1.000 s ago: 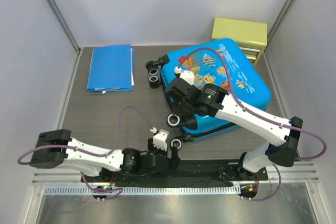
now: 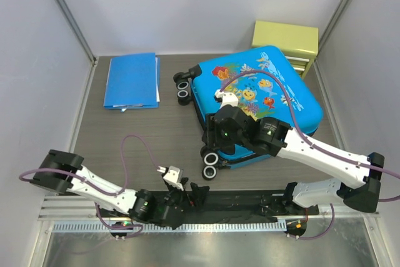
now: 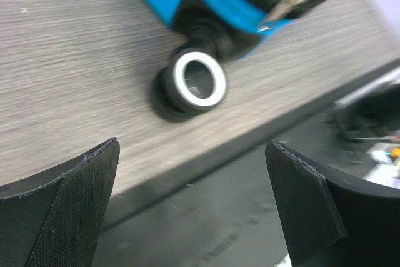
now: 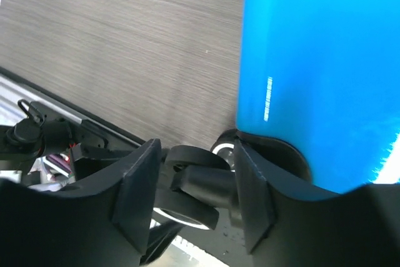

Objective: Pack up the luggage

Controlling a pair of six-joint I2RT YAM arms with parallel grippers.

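Note:
A blue suitcase (image 2: pixel 289 92) with printed fish fills the right half of the workspace, its black wheels facing left and front. My right gripper (image 2: pixel 217 136) is over its front-left corner; in the right wrist view its fingers (image 4: pixel 262 207) stand part open around a black wheel housing (image 4: pixel 203 186), contact unclear. My left gripper (image 2: pixel 190 197) is at the front edge below that corner, open with nothing between its fingers; in the left wrist view a wheel (image 3: pixel 195 82) lies beyond them.
A blue folder (image 2: pixel 131 80) lies at the back left. A yellow drawer unit (image 2: pixel 284 37) stands behind the suitcase. Bare floor (image 2: pixel 137 142) is free at the left; white walls enclose the space.
My left gripper moved left and down, away from the front wheel. My right arm shifted slightly toward the right and front, its gripper staying at the suitcase's front-left corner.

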